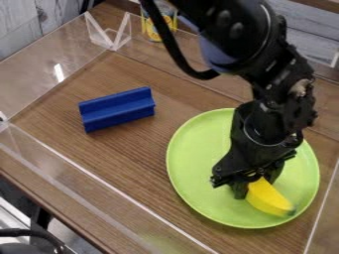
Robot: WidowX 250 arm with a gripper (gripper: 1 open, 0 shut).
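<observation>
A yellow banana-like object (272,198) rests on the right side of a round green plate (199,159), angled down toward the lower right. My black gripper (247,179) is low over the plate, shut on the upper end of the yellow object, and hides that end.
A blue block (117,109) lies on the wooden table left of the plate. A can with yellow markings (159,26) stands at the back. Clear plastic walls edge the table, and the table between block and front edge is bare.
</observation>
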